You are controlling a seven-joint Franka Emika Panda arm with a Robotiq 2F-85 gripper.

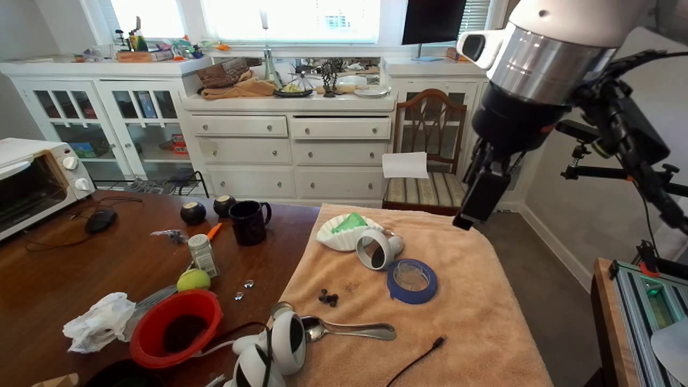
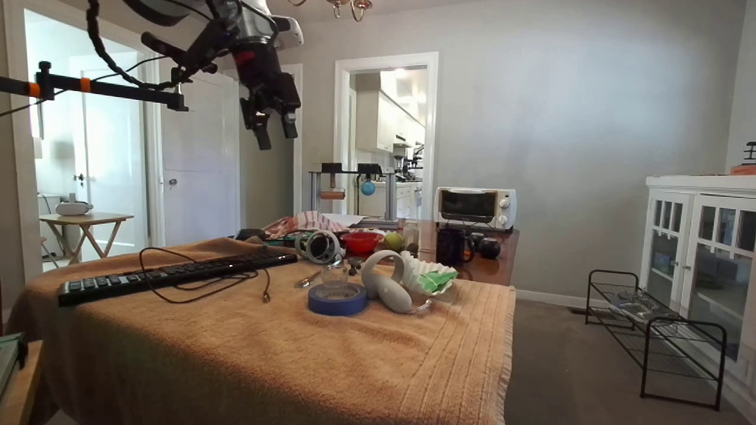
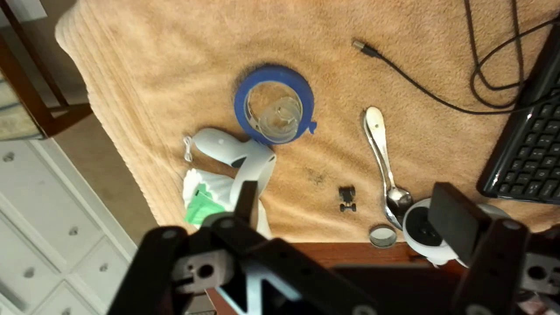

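High over the towel-covered end of the table hangs my gripper [image 2: 276, 138], open and empty. In the wrist view its two dark fingers [image 3: 455, 215] stand wide apart. Well below it on the tan towel [image 3: 173, 68] lies a roll of blue tape [image 3: 244, 106], with a small clear cup [image 3: 281, 120] inside its ring. Beside the tape rests a white controller [image 3: 220, 146]. A white paper filter [image 1: 334, 238] holding a green piece [image 1: 351, 222] sits next to the controller. Two spoons [image 1: 361, 331] and a small dark toy [image 1: 328, 297] lie nearer the towel's edge.
A black keyboard [image 2: 177, 275] and its cable lie along one side of the towel. More white controllers [image 1: 288, 342], a red bowl [image 1: 209, 314], a tennis ball [image 1: 193, 279] and a dark mug [image 1: 249, 222] crowd the bare wood. Open towel surrounds the tape except where the white controller lies against it.
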